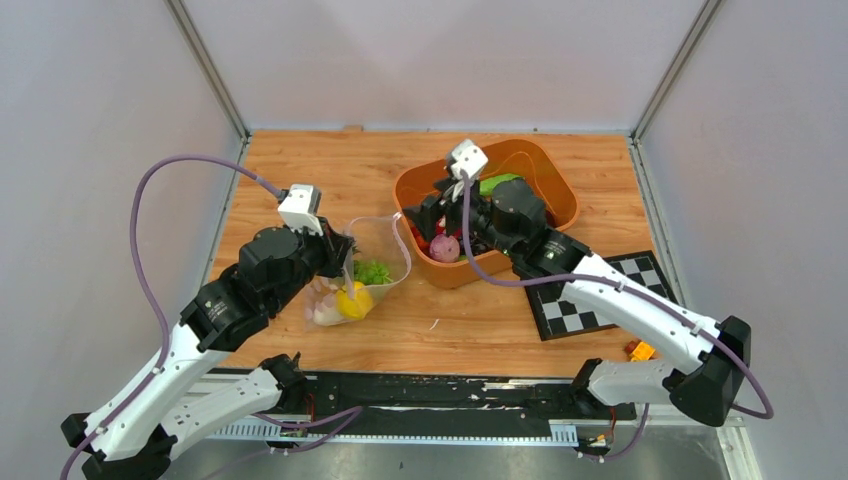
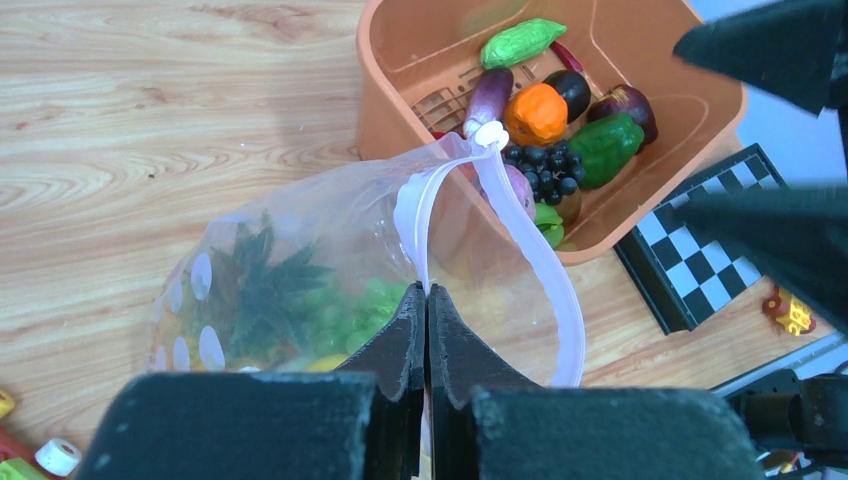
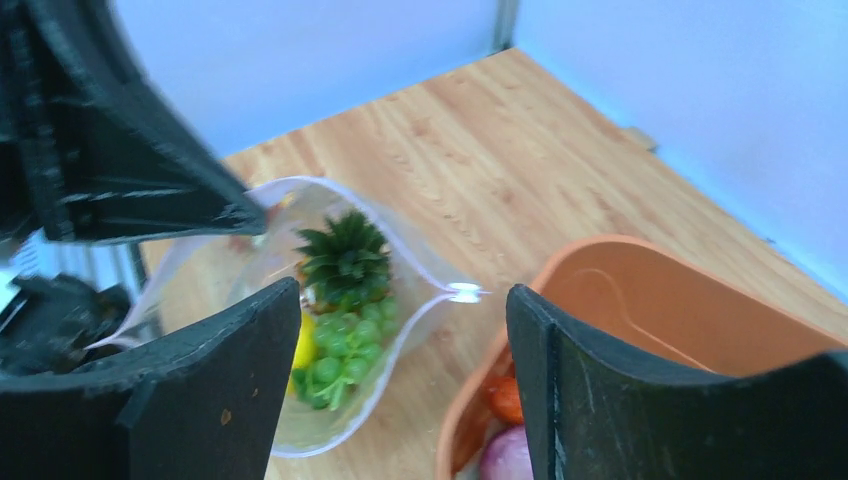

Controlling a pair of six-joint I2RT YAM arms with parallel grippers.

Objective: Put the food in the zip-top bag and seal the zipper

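The clear zip bag (image 1: 385, 246) lies open on the table, holding a pineapple top (image 3: 345, 258), green grapes (image 3: 345, 350) and a yellow item (image 1: 354, 303). My left gripper is shut on the bag's rim. My right gripper stands open above the orange bin (image 2: 680, 110), to the right of the bag. The bin holds a purple eggplant (image 2: 490, 98), orange pepper (image 2: 536, 113), black grapes (image 2: 530, 168), green pepper (image 2: 606, 150) and several other foods.
A checkerboard (image 1: 560, 310) lies right of the bin, with a small yellow object (image 1: 643, 350) near the front right. The back left of the table is clear.
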